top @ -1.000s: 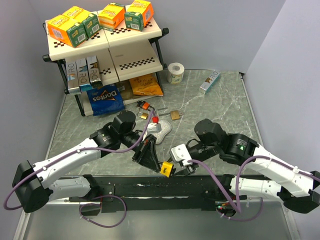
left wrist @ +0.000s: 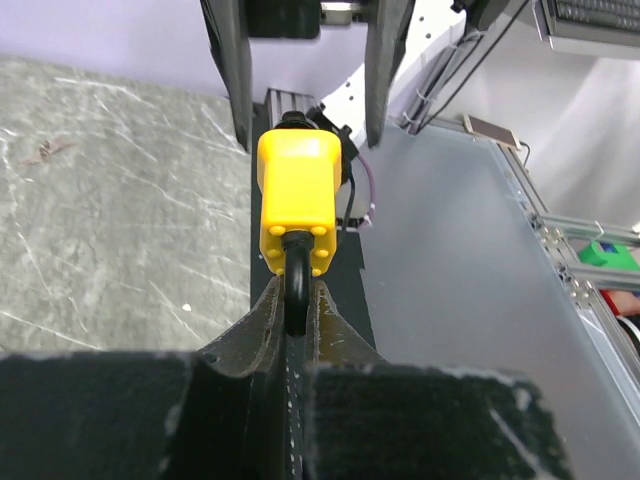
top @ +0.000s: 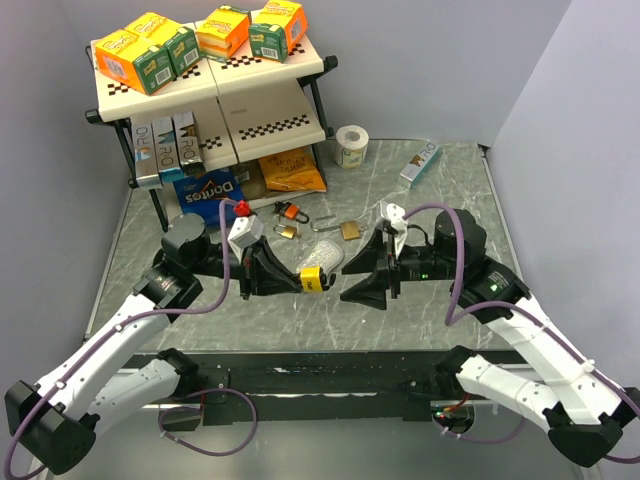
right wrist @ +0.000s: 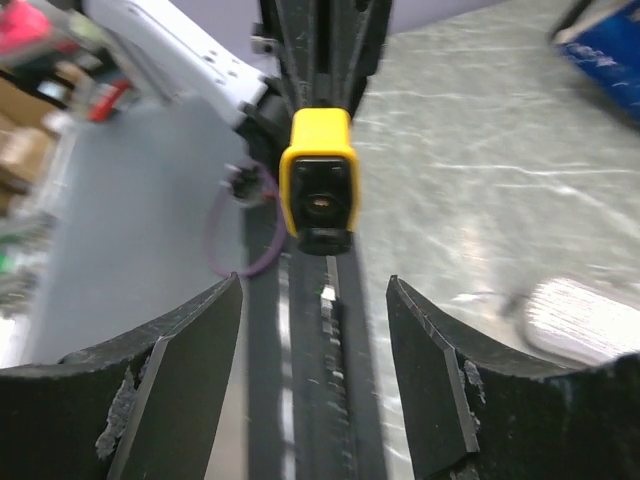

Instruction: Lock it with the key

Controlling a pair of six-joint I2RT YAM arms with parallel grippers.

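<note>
A yellow padlock (top: 311, 279) is held in my left gripper (top: 300, 282) above the front middle of the counter. In the left wrist view, the left fingers are shut on the black shackle of the padlock (left wrist: 298, 195). My right gripper (top: 354, 283) stands open just to the right of it, facing it. In the right wrist view, the padlock (right wrist: 321, 178) is ahead of and above the open fingers, its dark end towards that camera. I cannot tell a key.
Several other padlocks (top: 349, 231) and a pale pad (top: 320, 258) lie on the counter (top: 420, 320) behind the grippers. A shelf rack (top: 268, 122) with boxes and bags fills the back left; a paper roll (top: 351, 147) and a box (top: 418, 164) stand at the back.
Both arms have moved back from the front edge. The left gripper carries the padlock leftward and away from the edge; the right gripper has drawn apart from it and turned to face it.
</note>
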